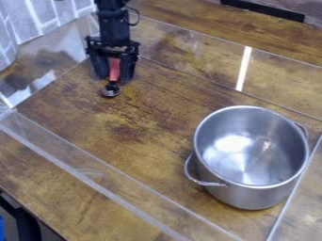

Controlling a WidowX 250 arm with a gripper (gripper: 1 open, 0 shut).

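Observation:
The black gripper (112,58) is low at the back left of the wooden table (138,151), around a small red object (115,69) that has a dark rounded end (109,89) toward the front. The red object lies on or just above the table between or behind the fingers. Whether the fingers are closed on it is too small and dark to tell.
A large steel pot (248,149) with two handles stands at the right. The middle and front left of the table are clear. Clear plastic or metallic sheeting lines the left edge.

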